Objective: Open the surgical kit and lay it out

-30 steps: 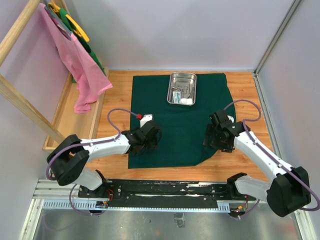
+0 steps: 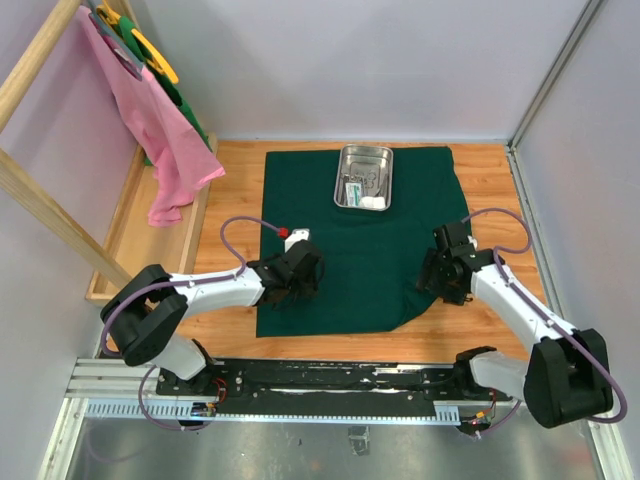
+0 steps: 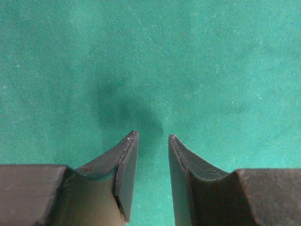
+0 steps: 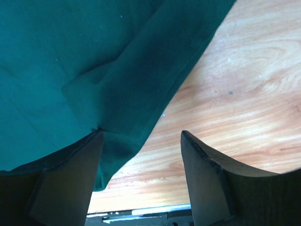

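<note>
The dark green cloth lies spread over the wooden table; its near right corner is drawn in and rumpled. On its far part stands a metal tray with small instruments, a packet and something white inside. My left gripper is part open over flat cloth, with nothing between its fingers. Over the cloth's right edge my right gripper stands open. A raised fold of the cloth runs towards the gap between its fingers, and its left fingertip is close to or touching the cloth; contact is unclear.
A wooden rack stands at the left with a pink cloth and a green one on hangers. Bare wood shows to the right of the cloth. Walls close in the back and right.
The right arm has shifted slightly to the right and towards the near side, over the cloth's edge. The left arm has moved only slightly; the tray has stayed put.
</note>
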